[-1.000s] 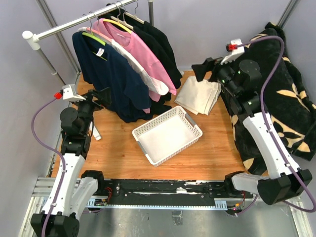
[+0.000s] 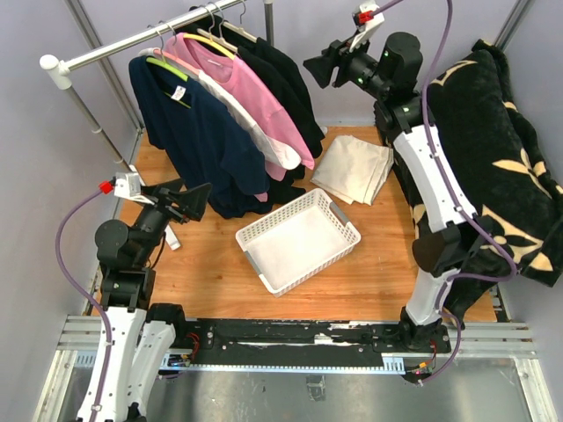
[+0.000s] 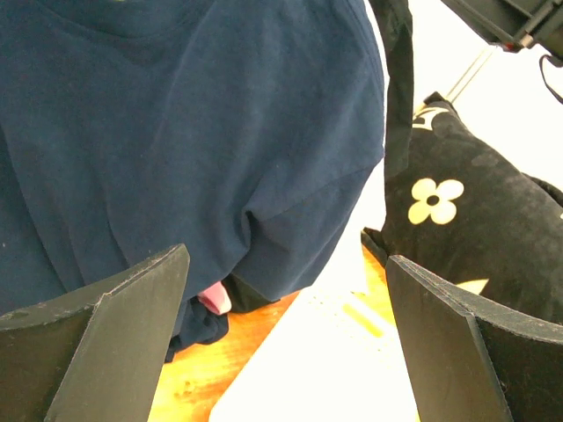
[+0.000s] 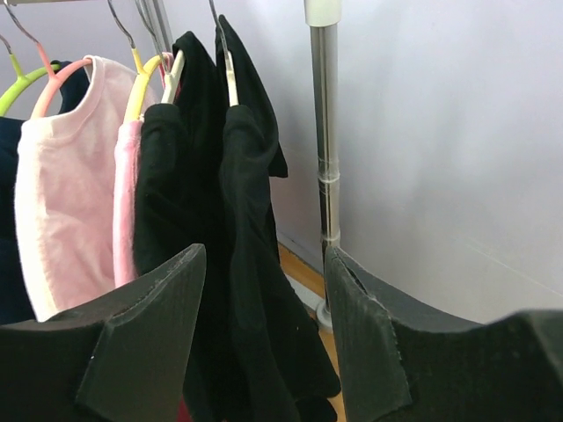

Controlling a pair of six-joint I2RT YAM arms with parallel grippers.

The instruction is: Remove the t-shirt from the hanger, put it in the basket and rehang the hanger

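Several shirts hang from a metal rail in the top view. Frontmost is a navy shirt (image 2: 207, 132) on a green hanger (image 2: 167, 66); behind it come a white shirt (image 2: 255, 127), a pink shirt (image 2: 251, 83) on a yellow hanger (image 2: 209, 42), and black garments (image 2: 286, 75). My left gripper (image 2: 201, 200) stands open near the navy shirt's lower part, and no cloth shows pinched between its fingers in the left wrist view. My right gripper (image 2: 318, 72) is to the right of the black garments, its fingers (image 4: 158, 343) apart; a black garment (image 4: 251, 229) shows in the gap beyond them.
A white basket (image 2: 341, 251) sits mid-table with folded beige cloth (image 2: 354, 169) behind it. The rail (image 2: 132, 40) runs along the upper left, with its post (image 4: 325, 132) by the wall. A dark patterned blanket (image 2: 471, 114) covers the right side. Front wooden table is bare.
My right arm has moved left and toward the back, closer to the hanging clothes. My left gripper has shifted slightly right and forward. The clothes have stayed put.
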